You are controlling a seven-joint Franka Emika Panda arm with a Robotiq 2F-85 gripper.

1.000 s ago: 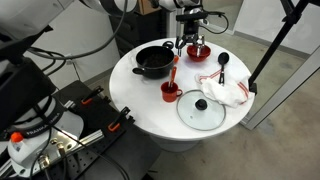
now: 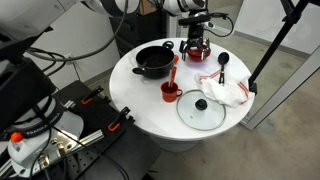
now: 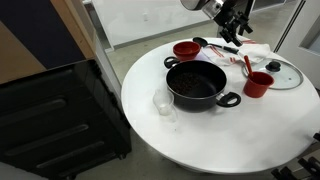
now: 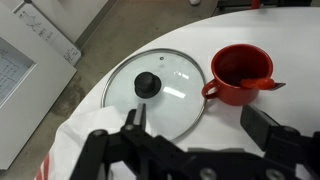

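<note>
My gripper [image 2: 195, 52] hangs above the far side of the round white table, its fingers apart and nothing between them. In exterior view 1 it overlaps a red bowl [image 2: 206, 56]. The wrist view has the open gripper over the lower part of the picture. Beyond it are a red mug [image 4: 237, 66] with a red utensil in it and a clear glass lid [image 4: 182, 78] with a black knob. A black two-handled pot [image 3: 196, 85] stands on the table. A white cloth with red marks [image 2: 226, 91] lies near the edge.
A black ladle [image 2: 222, 68] lies by the cloth. A clear cup [image 3: 162, 103] stands beside the pot. The front part of the white table [image 3: 220, 145] is bare. The base of my own arm [image 2: 40, 130] sits at the table's near left.
In exterior view 1 my gripper has shifted slightly to the right and now overlaps the red bowl more. The objects on the table have not visibly moved.
</note>
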